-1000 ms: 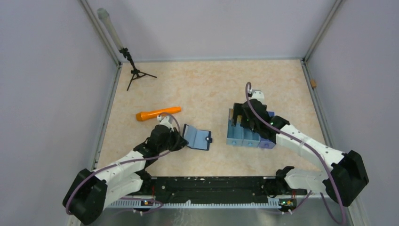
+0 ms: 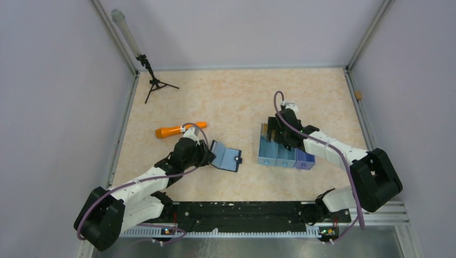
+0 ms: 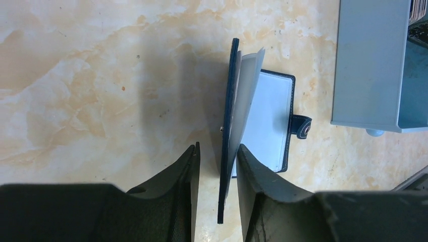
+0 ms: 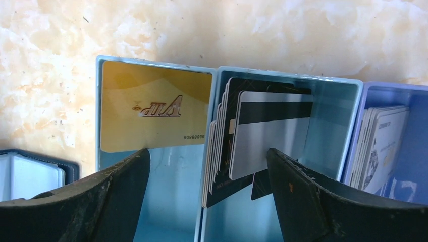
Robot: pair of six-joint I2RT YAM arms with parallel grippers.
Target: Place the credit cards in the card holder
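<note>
The card holder (image 3: 266, 118), dark-edged with pale sleeves, lies spread on the table with a strap at its right side. Its raised cover (image 3: 227, 126) and some sleeves stand between the fingers of my left gripper. A gap shows left of the cover; the right finger is close to or touching the sleeves. My right gripper is open over the light blue boxes, nothing held. A gold VIP card (image 4: 156, 106) leans in the left box, silver and black cards (image 4: 272, 133) fill the middle one, and white cards (image 4: 386, 143) stand in the purple box.
Box walls (image 4: 211, 146) separate the card stacks below my right fingers. An orange flashlight-shaped object (image 2: 175, 130) lies behind the left arm. A black tripod (image 2: 155, 82) stands at the back left. Bare table lies between holder and boxes.
The right gripper has shifted slightly left over the boxes, its arm drawing inward from the right. The left gripper has moved slightly away from the front edge, near the holder's cover.
</note>
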